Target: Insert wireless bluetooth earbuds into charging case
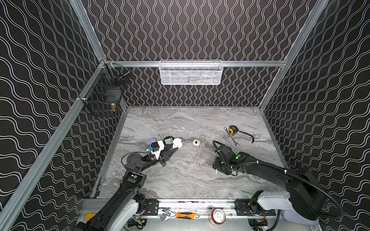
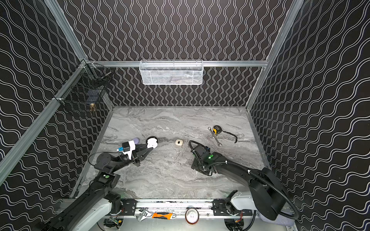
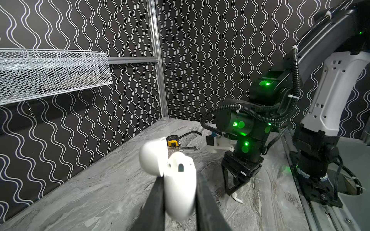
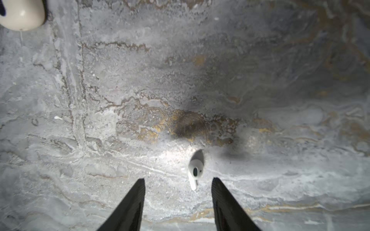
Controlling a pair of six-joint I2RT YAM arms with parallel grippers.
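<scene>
The white charging case is upright in my left gripper, which is shut on its lower part. Its lid stands open to the left. At the case's mouth a white rounded piece with a dark oval shows, which looks like an earbud seated there. On the table a white earbud lies with its stem toward the bottom of the right wrist view. My right gripper hovers above the table, open, its fingers well apart. The earbud shows between and slightly beyond the fingertips, untouched.
A cream rounded box sits mid-table between the arms. Farther right lie a wrench and a tape measure. Behind the left gripper are a dark round object and a purple one. The front middle of the table is clear.
</scene>
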